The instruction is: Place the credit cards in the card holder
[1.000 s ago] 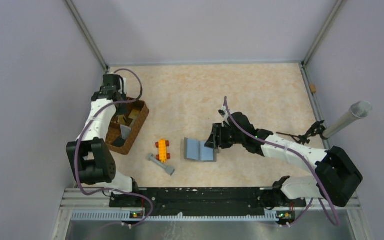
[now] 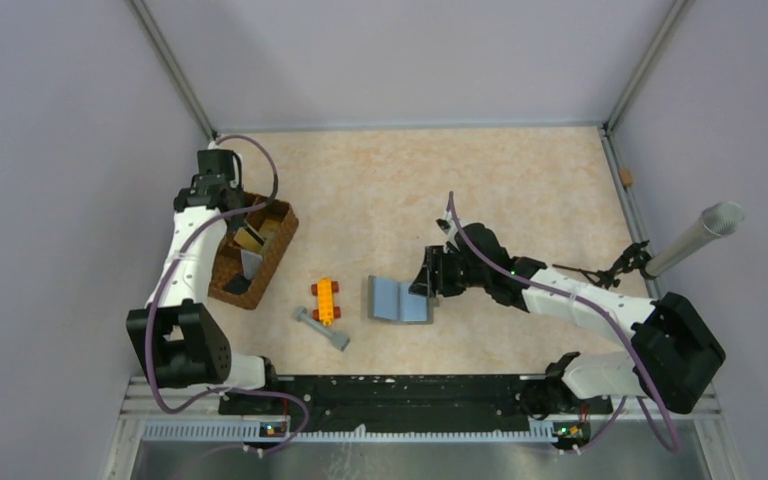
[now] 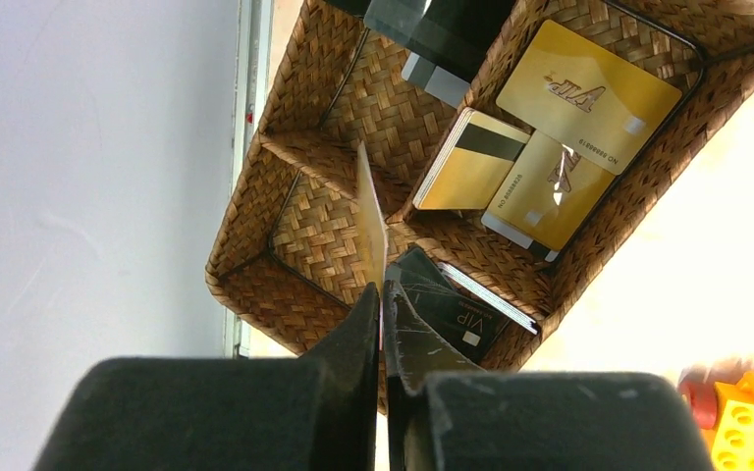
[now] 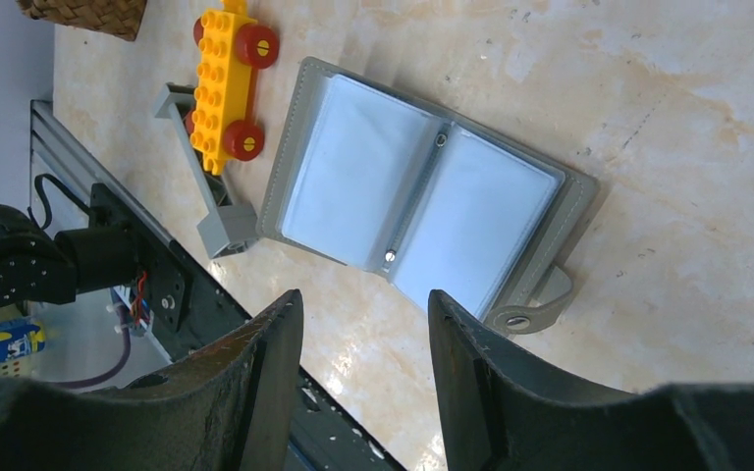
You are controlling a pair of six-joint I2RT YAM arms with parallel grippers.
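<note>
Over the woven basket (image 2: 273,262) at the left, my left gripper is shut on a thin card (image 3: 369,216), seen edge-on between its fingertips. Gold cards (image 3: 574,83) and black cards (image 3: 452,314) lie in the basket's compartments. The grey card holder (image 4: 353,172) lies open on the table with its pale sleeves up. My right gripper hangs near it, fingers apart, with nothing between them.
A yellow toy car with red wheels (image 4: 218,88) and a grey bar-shaped piece (image 2: 322,328) lie between basket and holder. The back and middle of the table (image 2: 410,180) are clear.
My left arm has shifted slightly to the left over the basket. The right arm and the card holder show no visible change.
</note>
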